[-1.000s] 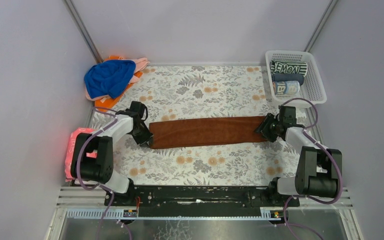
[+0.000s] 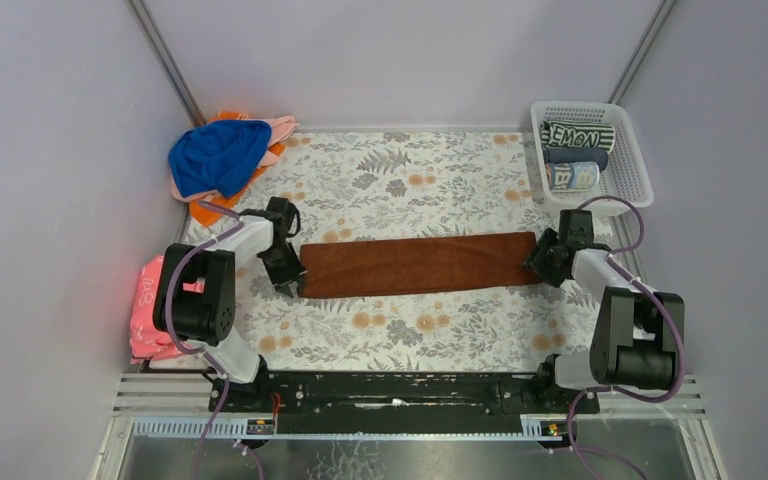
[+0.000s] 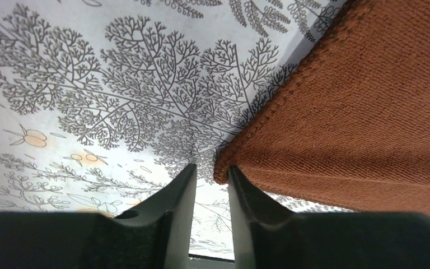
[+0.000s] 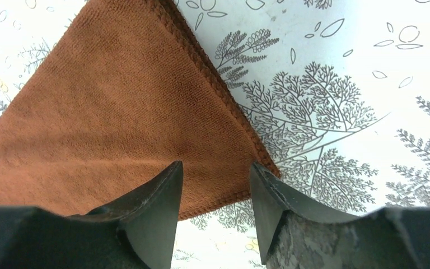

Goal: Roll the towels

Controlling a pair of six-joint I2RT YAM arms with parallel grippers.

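A brown towel (image 2: 415,265) lies as a long flat strip across the table, its near edge folded as a band. At its left end is my left gripper (image 2: 295,288); in the left wrist view the near left corner of the towel (image 3: 336,134) shows just beyond its fingertips, which stand a small gap apart. My right gripper (image 2: 543,268) is over the right end. Seen from the right wrist, its fingers (image 4: 165,196) are spread wider, with the towel's near right corner (image 4: 224,174) between and beyond them. Neither gripper visibly pinches the cloth.
Rolled towels (image 2: 575,155) sit in a white basket (image 2: 635,165) at the back right. Unfolded blue (image 2: 218,155) and orange towels are heaped at the back left, and pink cloth (image 2: 150,310) lies by the left arm. The patterned table (image 2: 400,345) is clear before and behind the strip.
The left arm has shifted slightly, its gripper staying at the towel's left end. My right gripper has moved a little to the right, towards the towel's end. The towel lies almost unchanged.
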